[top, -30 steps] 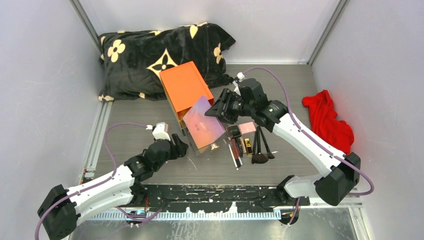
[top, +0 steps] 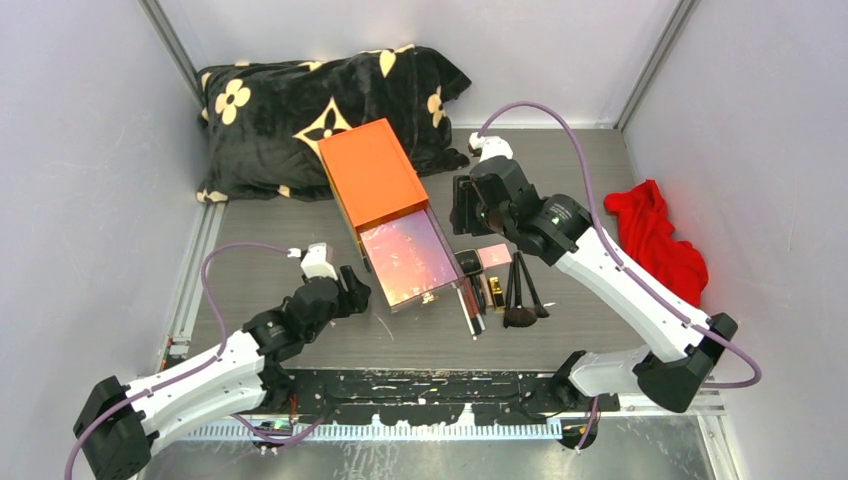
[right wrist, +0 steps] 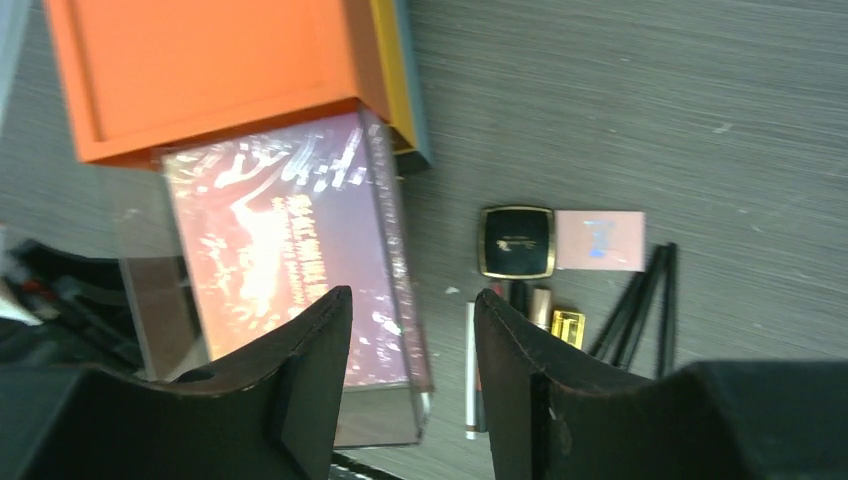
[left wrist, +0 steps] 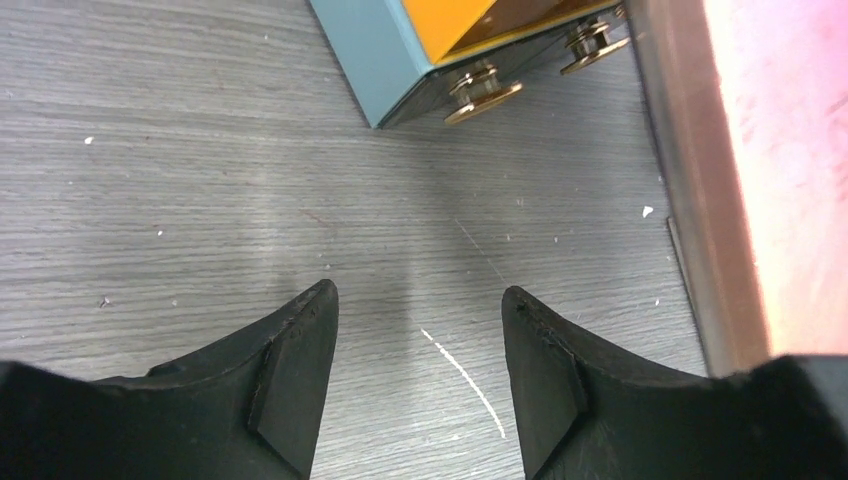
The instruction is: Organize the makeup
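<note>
A pink iridescent box lies flat in the pulled-out clear drawer of the orange organizer. My left gripper is open and empty beside the drawer's left side. My right gripper hangs open above the organizer's right, nothing between its fingers. Right of the drawer lie a black compact, a pink card, a gold tube, slim pencils and several dark brushes.
A dark patterned pillow lies behind the organizer. A red cloth is at the far right. Bare table shows at the left.
The pink box was tilted at my right gripper a second ago and now lies flat in the drawer. My right gripper has moved up and right, away from it.
</note>
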